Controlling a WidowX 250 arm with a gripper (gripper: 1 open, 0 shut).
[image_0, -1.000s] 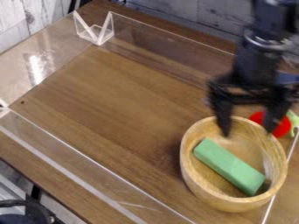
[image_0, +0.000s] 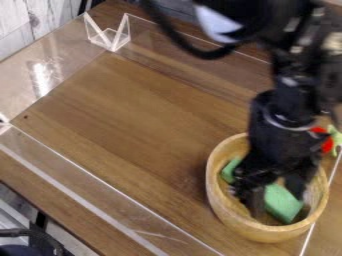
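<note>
My black gripper (image_0: 267, 180) reaches down into a round wooden bowl (image_0: 227, 219) at the lower right, its open fingers around a green block (image_0: 282, 203) lying in the bowl. The gripper covers the middle of the block. The fingers are blurred.
A red object (image_0: 319, 132) and a pale green one (image_0: 334, 140) lie behind the bowl at the right edge, partly hidden. The wooden table (image_0: 120, 130) is clear at left and middle, with clear plastic pieces (image_0: 107, 32) along its edges.
My gripper has moved down from above and behind the bowl into it, over the green block.
</note>
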